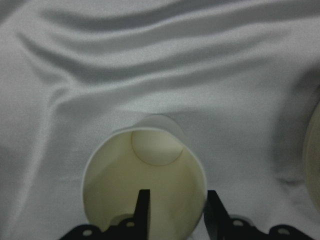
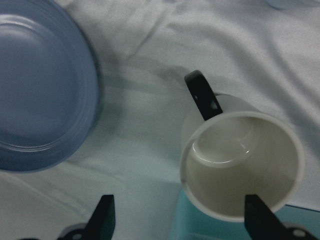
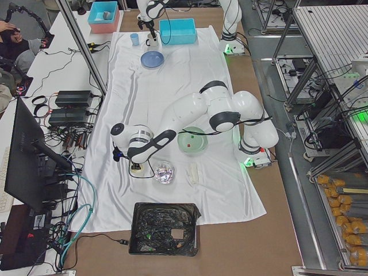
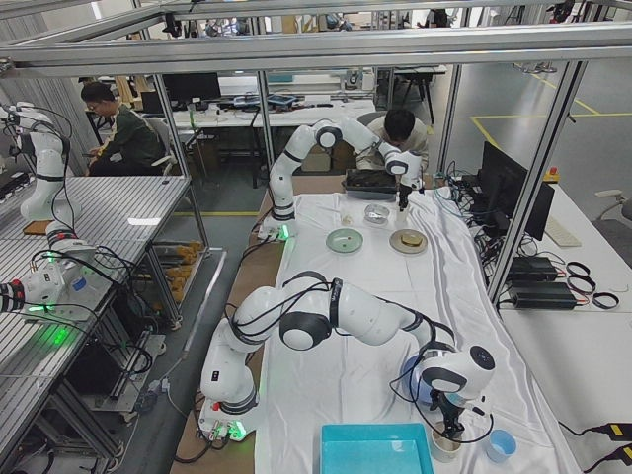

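Note:
A pale paper cup [image 1: 107, 175] lies under my left gripper in the left wrist view; the gripper is open, one fingertip over the cup's mouth, the other at its right rim. At the far end a white mug [image 2: 230, 185] with a black handle stands beside a blue plate [image 2: 37, 85] and a cyan bin [image 4: 373, 449]. My right gripper is open over them, one finger at the mug's near rim.
A green plate [image 4: 345, 240], a tan plate [image 4: 399, 247], a foil dish [image 3: 164, 171] and a black tray [image 3: 164, 227] are at the other end. A blue cup [image 4: 501, 444] stands by the mug. The cloth's middle is clear.

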